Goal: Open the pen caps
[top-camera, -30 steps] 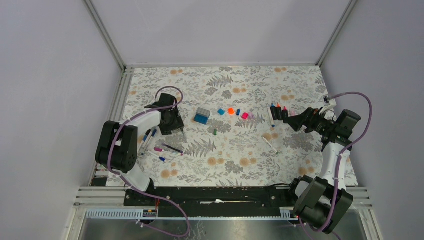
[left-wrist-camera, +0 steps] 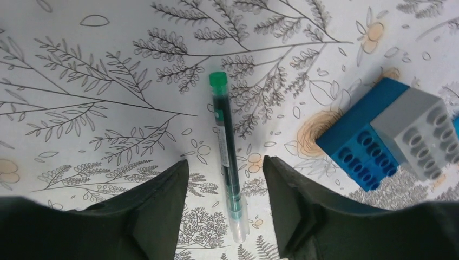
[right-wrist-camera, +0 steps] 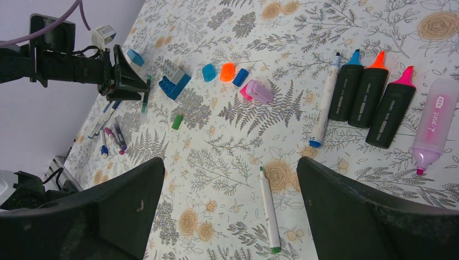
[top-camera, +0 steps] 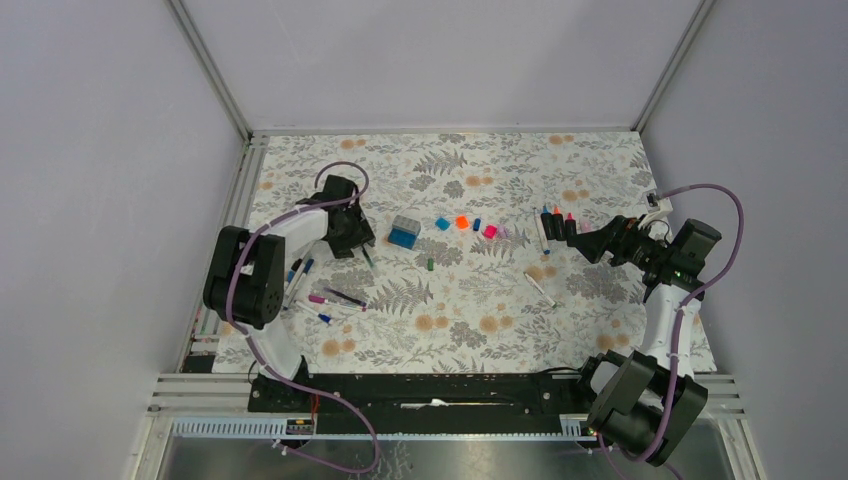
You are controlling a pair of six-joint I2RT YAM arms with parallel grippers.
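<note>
A slim dark pen [left-wrist-camera: 227,141] with a green end and a clear end lies flat on the patterned table. My left gripper stands part open over its clear half, one finger on either side and a gap visible between each finger and the pen. At far right, my right gripper is wide open and empty. Past its fingers lie a white pen with green ends [right-wrist-camera: 269,208], a white marker with blue ends [right-wrist-camera: 326,100], and uncapped blue [right-wrist-camera: 346,89], orange [right-wrist-camera: 368,97] and pink [right-wrist-camera: 392,108] highlighters beside a pink bottle-like highlighter [right-wrist-camera: 435,124].
Loose caps lie mid-table: green [right-wrist-camera: 177,121], light blue [right-wrist-camera: 209,72], orange [right-wrist-camera: 227,71], dark blue [right-wrist-camera: 241,77] and purple [right-wrist-camera: 261,92]. A blue-and-grey block [top-camera: 403,232] sits right of the left gripper. Several pens [top-camera: 340,301] lie nearer the front left.
Over the last second my left gripper has moved right and slightly away from the front. My right arm has stayed still.
</note>
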